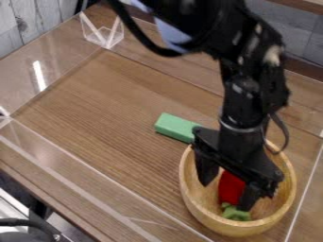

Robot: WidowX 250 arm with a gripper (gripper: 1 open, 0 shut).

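My gripper [231,175] is open, its dark fingers down inside a round wooden bowl [202,194] at the lower right. A red object [232,188] sits in the bowl between or just behind the fingers, with a small green piece [235,213] at its front. The arm hides part of the bowl and the red object.
A green block [177,127] lies on the wooden table [89,142] behind the bowl's left side. A clear bag or container [108,28] is at the back left. The left and middle of the table are free.
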